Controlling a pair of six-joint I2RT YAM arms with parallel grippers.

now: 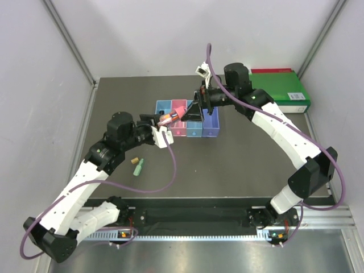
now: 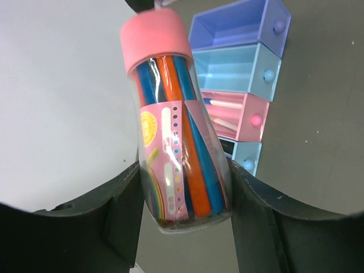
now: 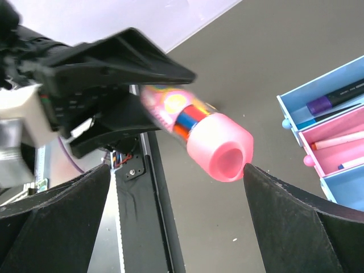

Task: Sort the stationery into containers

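A clear tube of orange and blue pencils with a pink cap, the pencil tube (image 2: 179, 142), is gripped by my left gripper above the containers. In the right wrist view its pink cap (image 3: 222, 148) points toward my right gripper, which stands open with nothing between its fingers. Below lies a row of containers: light blue, pink (image 2: 251, 116), light blue (image 2: 261, 71) and purple-blue (image 2: 276, 25). Dark markers (image 3: 335, 96) lie in one light blue container (image 3: 290, 116), and pale pens (image 3: 341, 140) in the pink one. The other light blue and the purple-blue containers look empty in the left wrist view.
A green bottle-shaped item (image 1: 138, 167) and a small tan block (image 1: 135, 160) lie on the table at the left. A green box (image 1: 281, 91) fills the back right corner. The front middle of the table is clear.
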